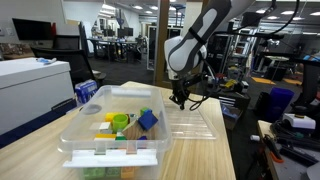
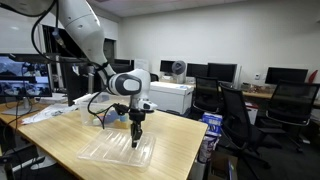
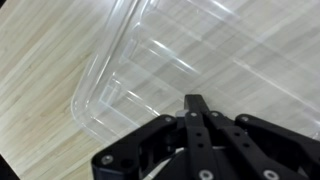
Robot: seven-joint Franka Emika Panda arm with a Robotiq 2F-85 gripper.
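Note:
My gripper is shut, with nothing showing between its fingers. It hangs over a clear plastic lid (image 3: 150,75) that lies flat on the wooden table; in exterior view 1 the gripper (image 1: 181,105) is above the lid (image 1: 190,125). Whether the fingertips touch the lid cannot be told. An open clear bin (image 1: 85,130) stands nearer that camera, holding several coloured blocks, among them a blue block (image 1: 148,119) and a green block (image 1: 120,121). From exterior view 2 the gripper (image 2: 135,141) appears over the lid (image 2: 105,150), with the bin partly hidden behind the arm.
A white box (image 1: 35,88) stands at the table's left side, with a small blue package (image 1: 86,91) near it. Bare table (image 1: 195,160) lies in front of the lid, to the right of the bin. Office chairs stand beyond the table.

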